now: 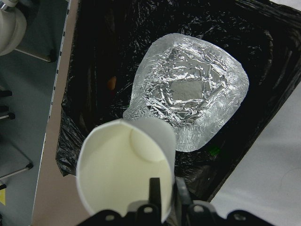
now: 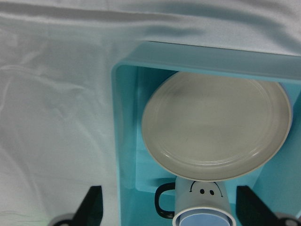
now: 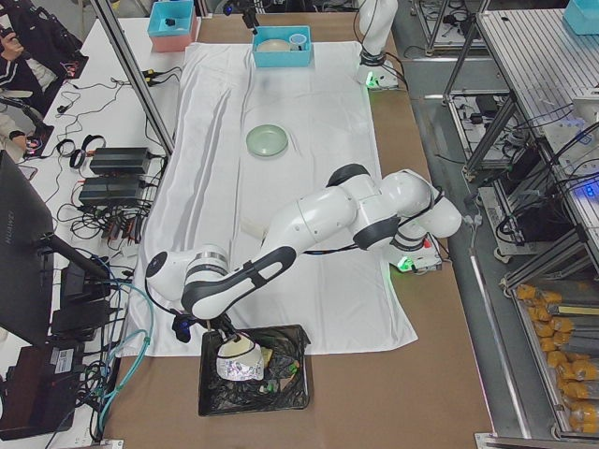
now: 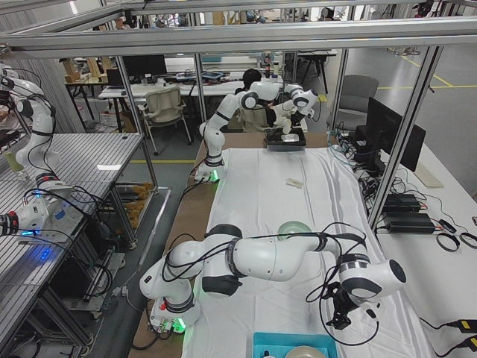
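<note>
My left gripper is shut on the rim of a white paper cup (image 1: 120, 169), held over a black-lined bin (image 3: 211, 393). Crumpled foil (image 1: 188, 89) lies inside that bin beneath the cup. My right gripper stands open above a blue container (image 2: 124, 122), which holds a plate (image 2: 216, 122) and a smiley mug (image 2: 202, 202) with a black handle.
A green plate (image 3: 267, 139) lies on the white cloth (image 3: 309, 309), and a small pale flat item (image 4: 294, 183) is also on it. Much of the cloth is clear. A monitor and electronics line the side table.
</note>
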